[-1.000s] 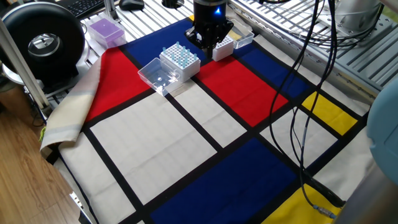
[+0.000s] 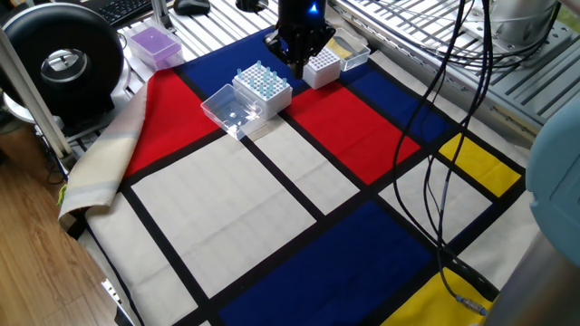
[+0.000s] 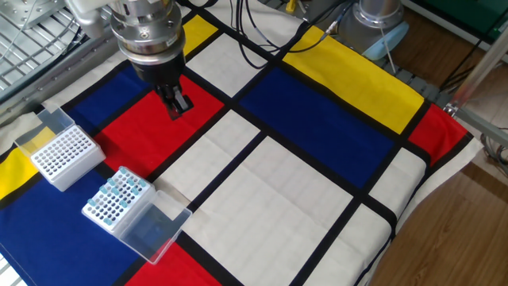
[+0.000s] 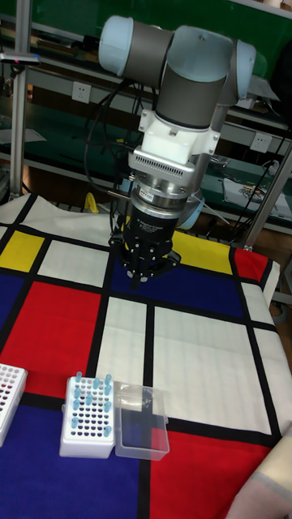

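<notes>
A white tip rack [image 2: 264, 86] with several pale blue tips standing in it sits on the patterned cloth, its clear lid [image 3: 155, 226] hinged open to one side. Another white rack [image 3: 68, 160], also with its lid [image 3: 54, 123] open, stands a short way off; no blue tips show in it. My black gripper [image 3: 181, 108] points down above the cloth, apart from both racks; in exterior view 2 it appears over the red block. In exterior view 3, the gripper [image 4: 136, 284] is behind the tip rack [image 4: 88, 426]. Its fingertips are small and dark, so their opening is unclear.
A purple-topped box [image 2: 155, 47] stands near the far left corner, beside a black spool [image 2: 65, 62]. Loose black cables [image 2: 444, 154] hang at the right. The cloth's edge is folded over [image 2: 109, 158] at the left. The cloth's middle is clear.
In exterior view 1, my gripper has shifted slightly up and to the left in the picture. The racks and lids have not moved.
</notes>
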